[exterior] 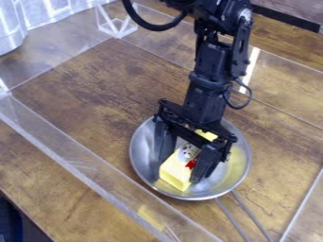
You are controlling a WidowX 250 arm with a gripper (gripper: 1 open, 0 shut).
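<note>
My black gripper (190, 151) reaches down into a silver metal pan (149, 137) in the middle-lower part of the view, its fingers open. Between and below the fingers lies a yellow block (175, 178) with red and white markings, partly hidden by the gripper. Whether the fingers touch it, I cannot tell.
The pan's wire handle runs toward the lower right. A clear plastic edge (76, 170) runs diagonally along the left. A white frame-like object (113, 24) stands at the back left. Bare wooden table (89, 80) is free on the upper left and right.
</note>
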